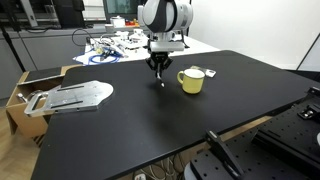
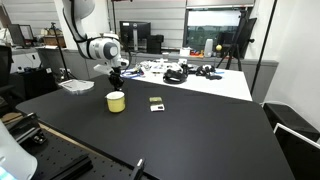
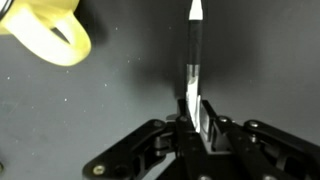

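Note:
A slim black marker with a pale tip [image 3: 194,48] runs forward from my gripper, which is shut on its light-coloured end in the wrist view. Exterior view 1 has the gripper [image 1: 158,70] low over the black table, with a bit of the marker [image 1: 162,84] showing just below the fingers. To its right stands a yellow mug [image 1: 190,80], upright and apart from the fingers; its handle [image 3: 52,38] fills the upper left of the wrist view. In exterior view 2 the mug [image 2: 116,103] partly hides the fingertips.
A white tray-like piece [image 1: 78,97] lies on the table's left. Beyond the mug are a small yellowish block [image 2: 155,100] and a small white item [image 2: 158,108]. Much of the black table [image 2: 215,125] is bare.

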